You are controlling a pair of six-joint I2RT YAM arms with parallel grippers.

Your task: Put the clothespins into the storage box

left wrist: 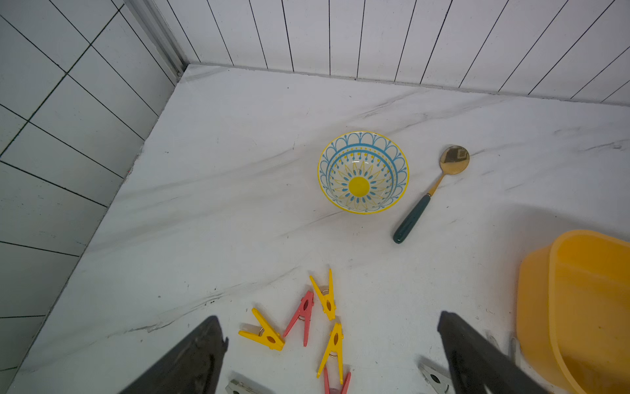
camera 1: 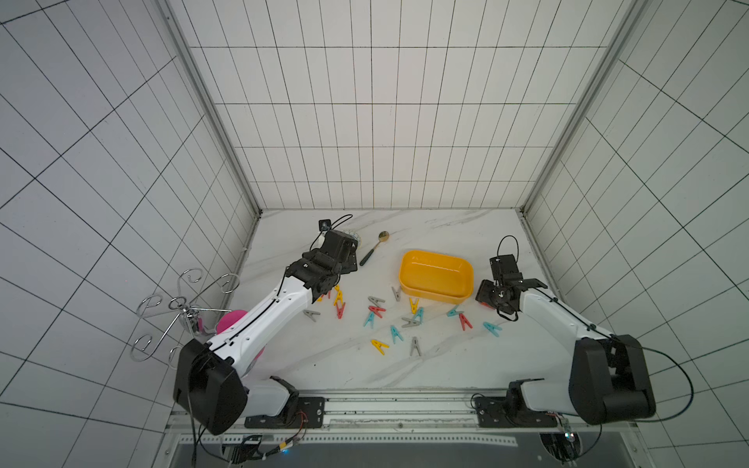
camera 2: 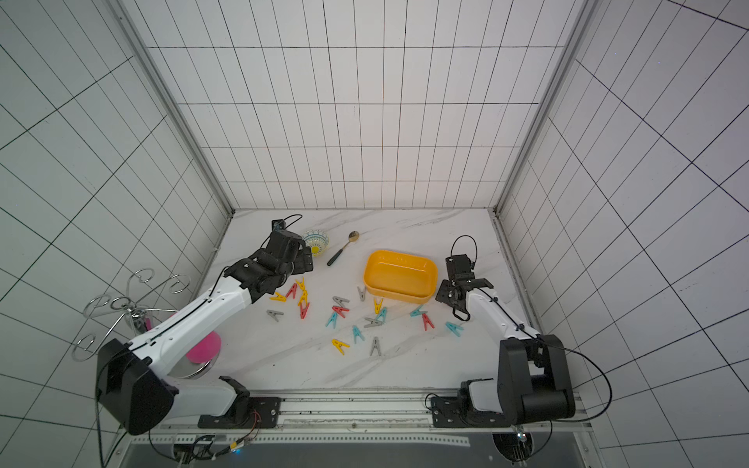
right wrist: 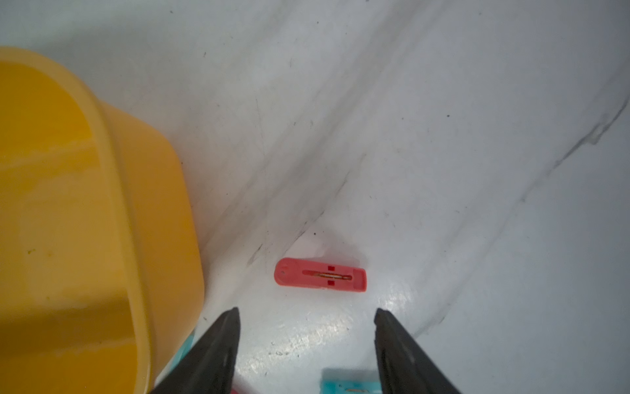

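The yellow storage box is empty, with clothespins in red, yellow, grey and cyan scattered around it. In the right wrist view a red clothespin lies on its side beside the box wall, between and ahead of the open fingers of my right gripper; a cyan clothespin shows at the lower edge. My left gripper hangs open over the left group, where yellow clothespins and a red clothespin lie, nothing held.
A patterned bowl and a spoon lie at the back left. A wire rack stands at the far left. The back right of the table is clear.
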